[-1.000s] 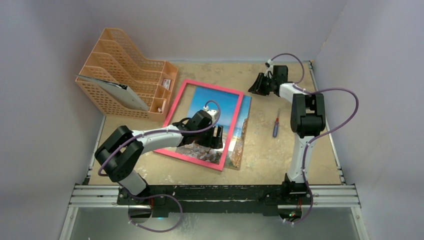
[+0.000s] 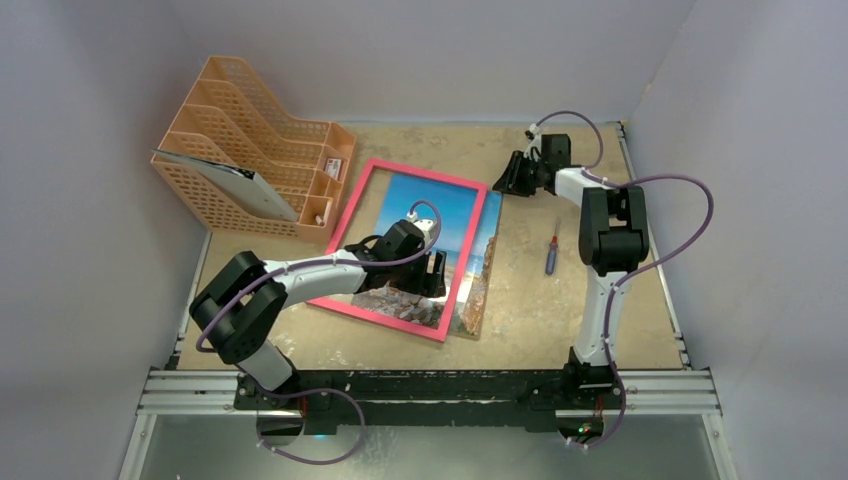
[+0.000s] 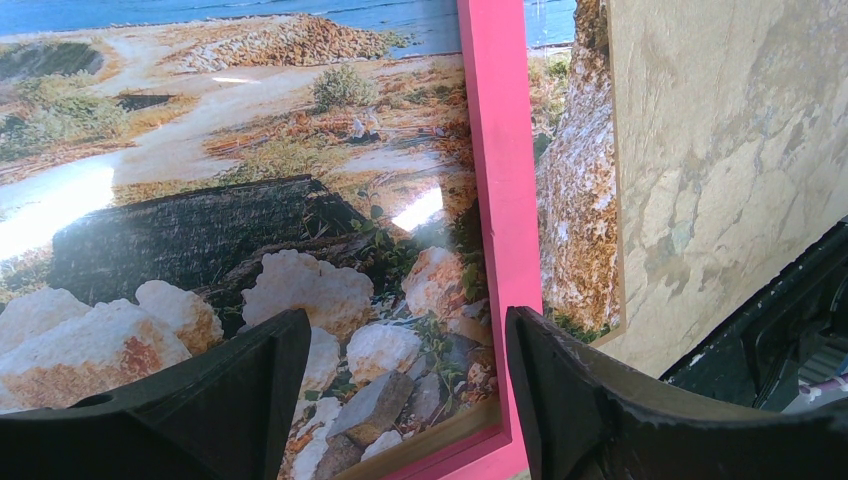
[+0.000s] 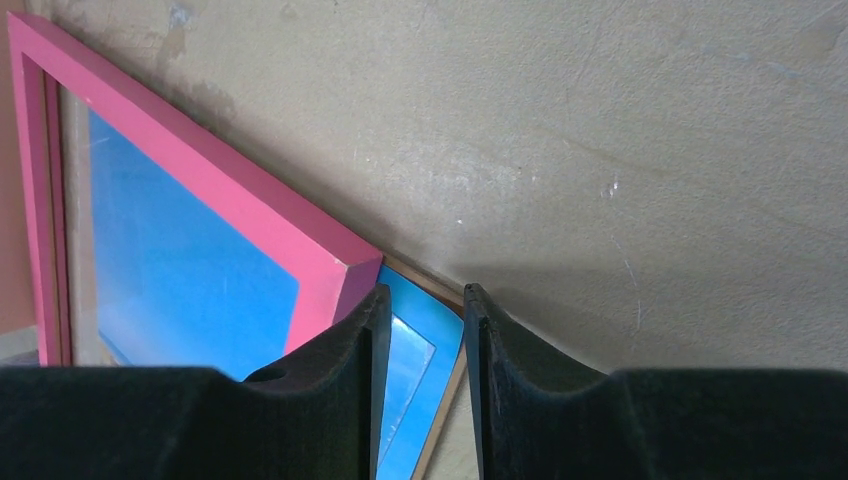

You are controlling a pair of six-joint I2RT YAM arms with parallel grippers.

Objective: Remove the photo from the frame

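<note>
The pink frame (image 2: 390,170) lies on the table over a beach photo (image 2: 420,200), whose right strip sticks out past the frame's right side. My left gripper hangs open above the lower part of the photo, beside the frame's right bar (image 3: 500,200). My right gripper is part open at the frame's upper-right corner (image 4: 330,280), its fingertips over the protruding photo corner and thin backing edge; whether they touch it is unclear.
An orange slotted organiser (image 2: 250,130) holding a flat panel stands at the back left. A screwdriver (image 2: 551,255) lies right of the photo. Bare table (image 2: 520,310) is at the right.
My right gripper has moved slightly left toward the frame's corner. The left arm, frame and photo look unchanged.
</note>
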